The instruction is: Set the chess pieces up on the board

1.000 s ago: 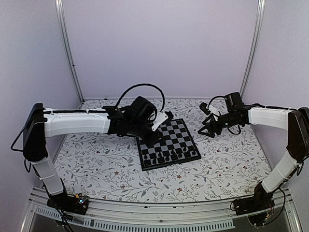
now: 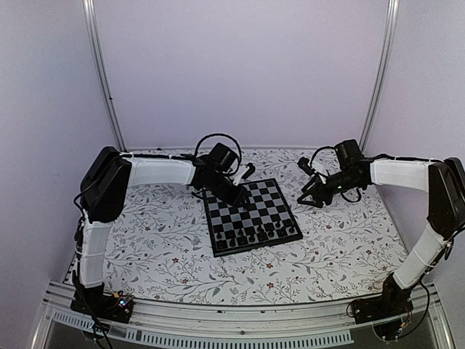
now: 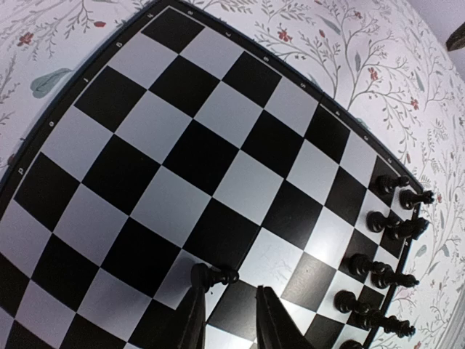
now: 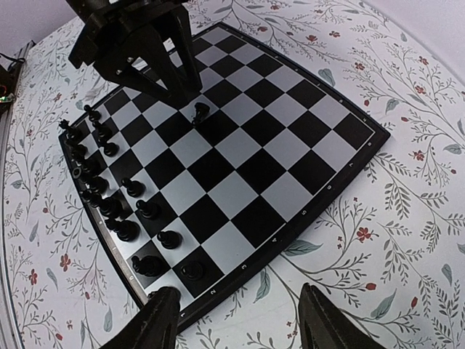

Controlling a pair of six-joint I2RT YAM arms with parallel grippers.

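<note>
A single black piece (image 3: 206, 277) lies alone on its side around the middle of the chessboard (image 2: 261, 196). My left gripper is low over the board beside this piece, its fingers apart and nothing held; in the right wrist view the left fingers (image 4: 190, 76) come close to the piece (image 4: 200, 112). Whether they touch it I cannot tell. Several other black pieces (image 4: 148, 209) stand in two rows along the board's near edge. My right gripper hovers off the board's right side, fingers well apart, empty.
Much of the board's far part is bare squares. The flowered tabletop (image 2: 167, 247) around the board is clear of loose pieces. The left forearm (image 2: 160, 171) reaches across from the left, and the right arm (image 2: 399, 174) stays on its own side.
My left gripper has come rightward to the lone piece. The right gripper has barely shifted. The rows of pieces look unchanged.
</note>
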